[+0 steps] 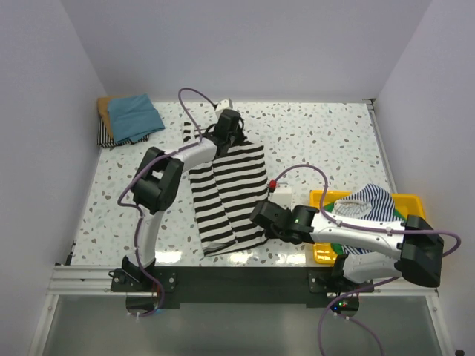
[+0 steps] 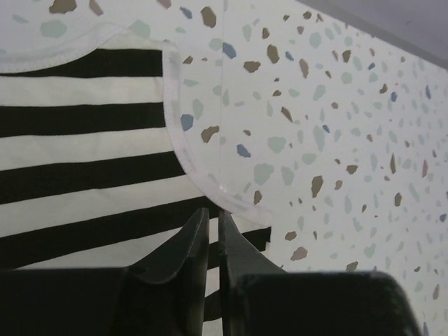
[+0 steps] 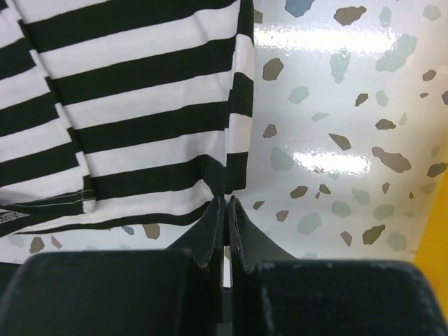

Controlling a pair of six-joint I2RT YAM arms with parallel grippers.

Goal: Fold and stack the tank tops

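Observation:
A black-and-white striped tank top (image 1: 237,185) lies folded lengthwise on the speckled table, its hem towards the front edge. At the top end, my left gripper (image 1: 239,138) is over its shoulder area. In the left wrist view the left gripper has a narrow gap between its fingertips, with striped cloth showing through, just by the white-bound armhole edge (image 2: 187,166). My right gripper is shut on the lower right corner of the tank top (image 3: 154,133), where creases run to the tips.
A yellow bin (image 1: 408,204) with striped clothing (image 1: 371,200) stands at the right. At the back left lie a folded teal garment (image 1: 135,119) and brown and striped ones under it. The table's right rear is bare.

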